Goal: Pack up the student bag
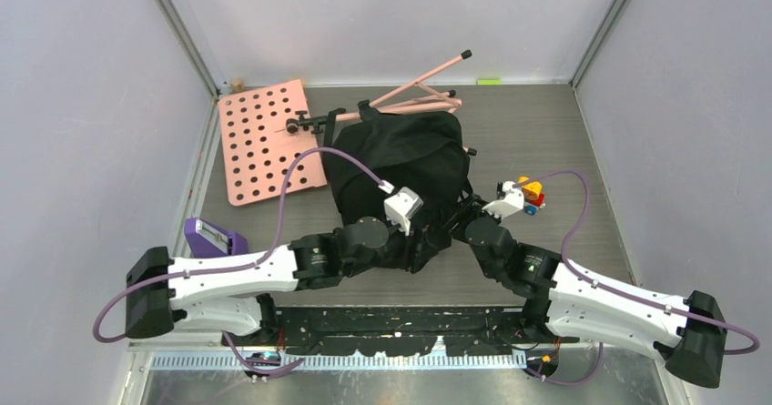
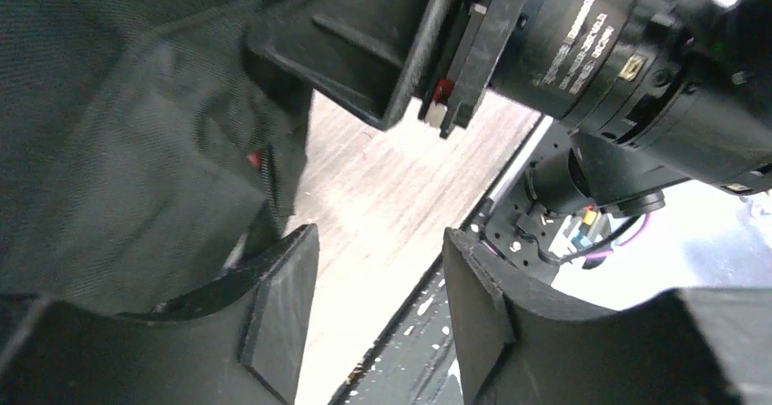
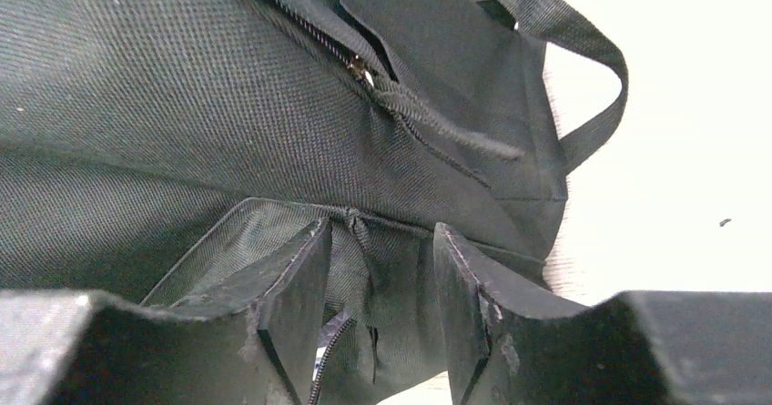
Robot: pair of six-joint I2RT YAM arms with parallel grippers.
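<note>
The black bag [image 1: 391,150] lies mid-table, its fabric filling much of both wrist views. A zipper with a metal pull [image 3: 362,73] runs across it in the right wrist view. My left gripper hangs at the bag's front right part, part open over bare table beside the fabric. My right gripper is at the bag's right side, fingers apart over folded fabric; I cannot tell whether it touches it. The bag's inside is mostly hidden.
A pink perforated board [image 1: 269,141] and folded pink stand [image 1: 428,91] lie behind. A purple object [image 1: 214,237] is at left, a toy vehicle [image 1: 533,196] at right. Bare table shows at back right.
</note>
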